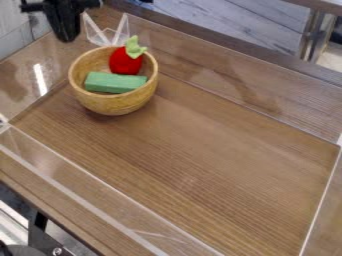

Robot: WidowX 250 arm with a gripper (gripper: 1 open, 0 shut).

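Note:
My gripper [56,30] is at the top left edge of the view, dark and partly out of frame, above the left of a wooden bowl [114,105]. Its fingers look close together, though too small and blurred to tell their state. The bowl holds a green block [110,85] and a red round object [126,62] with a light green top, like a tomato or strawberry. A clear crumpled plastic item [104,28] lies behind the bowl.
The wooden table [214,170] is clear across its middle, right and front. A light wall stands at the upper left, and a white ledge runs along the upper right.

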